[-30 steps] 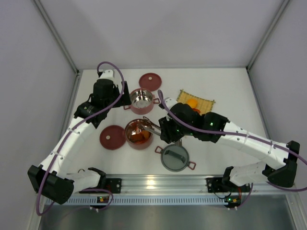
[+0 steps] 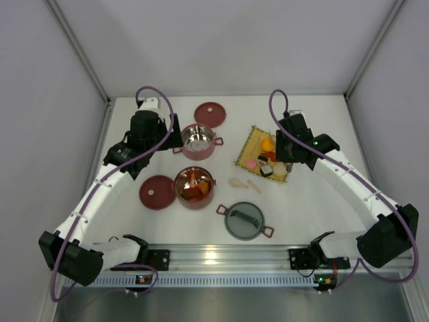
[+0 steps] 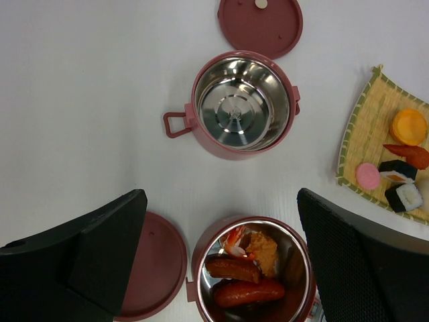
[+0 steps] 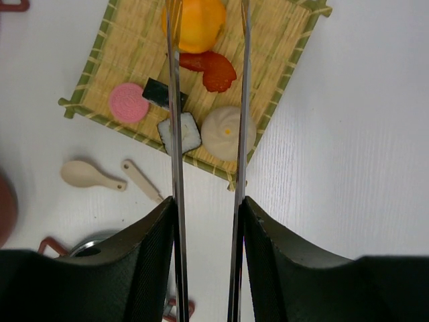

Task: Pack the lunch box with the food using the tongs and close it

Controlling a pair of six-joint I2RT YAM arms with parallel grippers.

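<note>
My right gripper is shut on metal tongs point(image 4: 177, 157), whose two long arms stand apart over the bamboo mat point(image 2: 247, 148). Between and around the tong arms lie a yellow round food point(image 4: 204, 27), a red-brown fried piece point(image 4: 218, 72), a white bun point(image 4: 228, 134), a rice roll point(image 4: 190, 132), a dark-wrapped sushi point(image 4: 157, 92) and a pink disc point(image 4: 128, 102). Nothing shows gripped by the tongs. The left gripper point(image 2: 177, 131) hangs open and empty by the empty pink pot point(image 3: 244, 107). Two sausages point(image 3: 248, 293), shrimp point(image 3: 234, 240) and a fried piece point(image 3: 263, 251) fill the nearer pot point(image 3: 204, 249).
Dark red lids point(image 2: 210, 115) lie behind the empty pot and left of the filled one point(image 2: 157, 192). A grey pan lid point(image 2: 244, 221) with pink handles, a wooden spoon point(image 2: 238, 182) and a small stick point(image 2: 254, 186) lie mid-front. The table's right side is clear.
My right arm has swung right with the tongs, from above the food-filled pot to the bamboo mat. The left arm has stayed still.
</note>
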